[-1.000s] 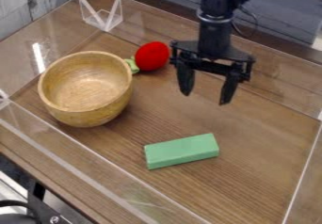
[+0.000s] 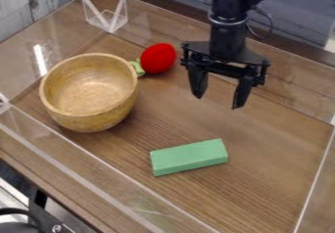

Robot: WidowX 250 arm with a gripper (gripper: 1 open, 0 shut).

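Observation:
The black gripper (image 2: 218, 80) hangs over the upper middle of the wooden table (image 2: 281, 149), its fingers apart and pointing down, with nothing visible between them. To its left are a red round object (image 2: 159, 57) with a small green piece (image 2: 136, 69) beside it, and a large tan bowl (image 2: 88, 90). A green rectangular block (image 2: 189, 157) lies flat at the lower middle, below the gripper and apart from it.
A clear, translucent object (image 2: 105, 14) lies at the back left. The right and lower right of the table are clear. Dark cables show at the lower left corner.
The gripper has shifted slightly over the last second. The objects on the table look unmoved.

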